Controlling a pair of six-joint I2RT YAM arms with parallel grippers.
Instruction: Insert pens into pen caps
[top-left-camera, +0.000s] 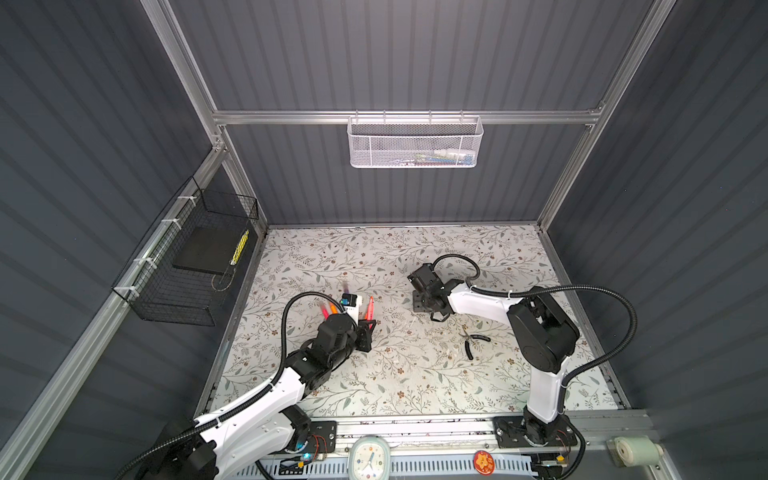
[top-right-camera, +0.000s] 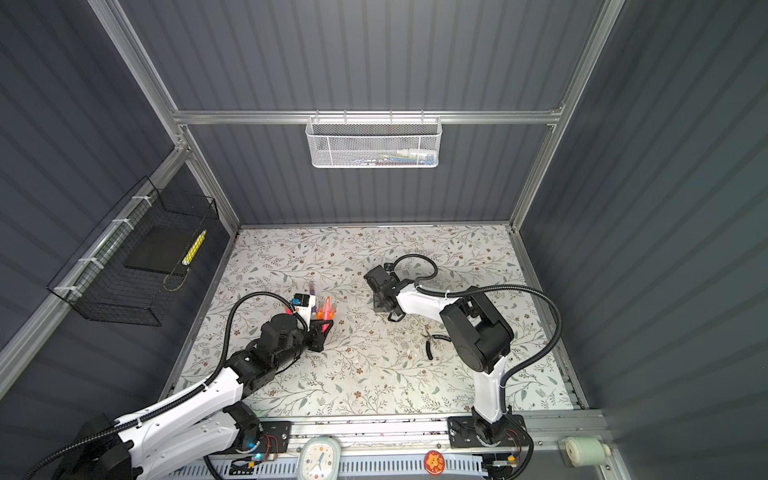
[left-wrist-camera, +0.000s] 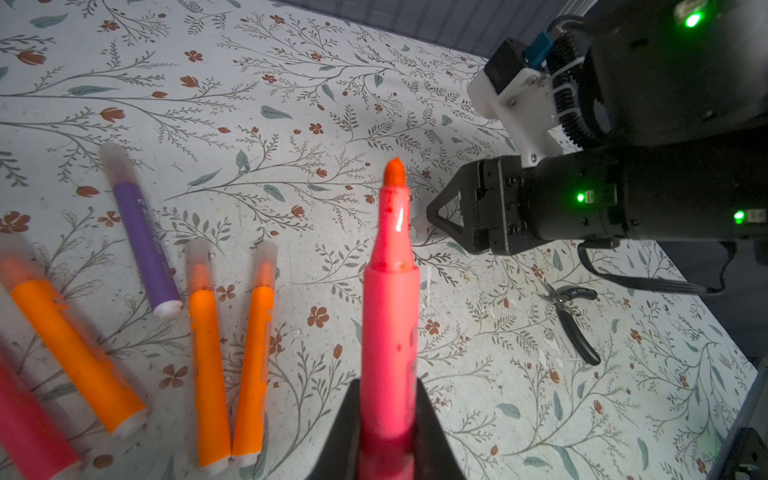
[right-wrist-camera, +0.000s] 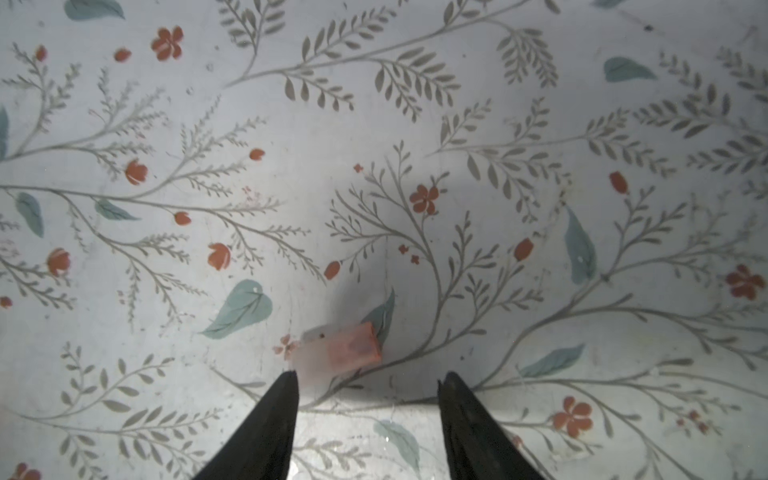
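Observation:
An uncapped pink marker (left-wrist-camera: 390, 320) with an orange tip is upright in the left wrist view, my left gripper shut on its lower end. On the table, a small translucent cap (right-wrist-camera: 336, 354) with a pinkish end lies on its side in the right wrist view. My right gripper is above the table, its fingers (right-wrist-camera: 268, 428) apart and the cap a little ahead and to the left of the gap. Nothing is between those fingers. From the left wrist view, the right arm (left-wrist-camera: 480, 208) comes in from the right.
Left of the held marker lie capped pens: a purple one (left-wrist-camera: 144, 232), several orange ones (left-wrist-camera: 254, 352) and a pink one (left-wrist-camera: 28, 424). Pliers (left-wrist-camera: 572, 316) lie at the right, below the right arm. The far part of the table is bare.

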